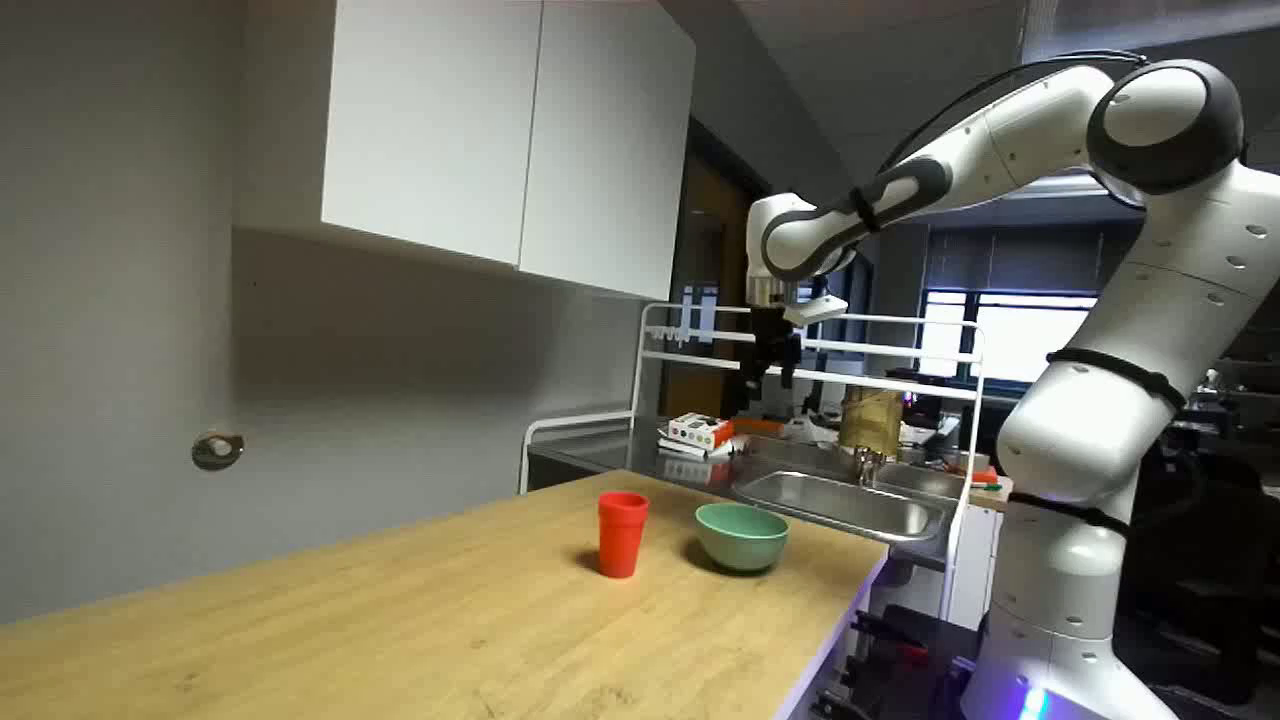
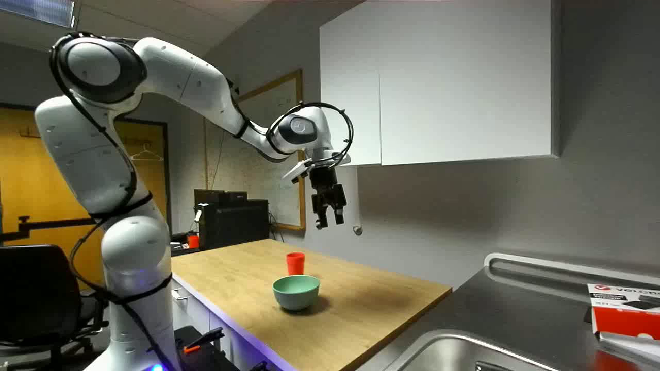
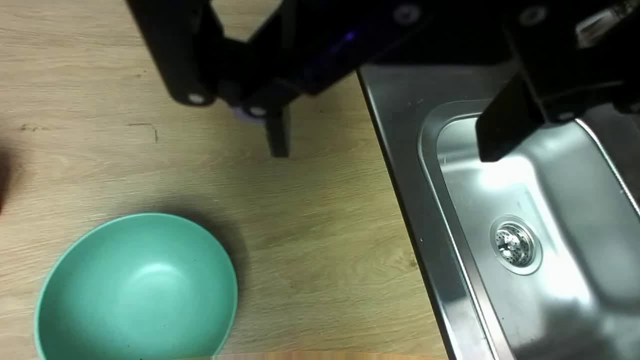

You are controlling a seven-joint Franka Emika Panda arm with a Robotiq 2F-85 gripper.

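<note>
On the wooden counter stands an upright red cup, with a green bowl a short way from it. The bowl looks empty in the wrist view, where only a sliver of the cup shows at the left edge. High above the counter hangs my black gripper, clear of both objects and pointing down. Its fingers are spread wide apart, and only counter and sink show between them.
A steel sink adjoins the counter's end. At the right edge of the second exterior view lies a red and white box. White wall cabinets hang near the arm. A white rack frame stands by the sink. Much of the wooden counter is bare.
</note>
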